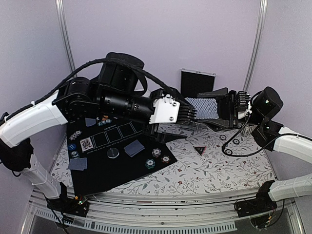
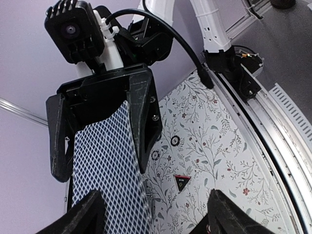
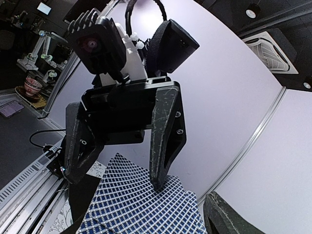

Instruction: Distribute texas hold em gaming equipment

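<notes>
Blue-and-white patterned playing cards (image 1: 204, 108) are held in the air between the two grippers. In the left wrist view the cards (image 2: 109, 165) lie between the fingers of my right gripper, which is shut on their side edges. My left gripper faces them from the other side with its fingers spread apart. One of its fingers (image 3: 162, 141) overlaps the cards in the right wrist view, and contact cannot be made out. On the left lies the black game mat (image 1: 102, 178), bearing face-down cards (image 1: 133, 148) and a queen card (image 1: 87, 144).
Chip stacks (image 1: 150, 164) stand near the mat's right side. On the flowered table lie a small dark triangle marker (image 1: 200, 150) and several dark rings. A black open case (image 1: 195, 80) stands at the back. The front right of the table is mostly clear.
</notes>
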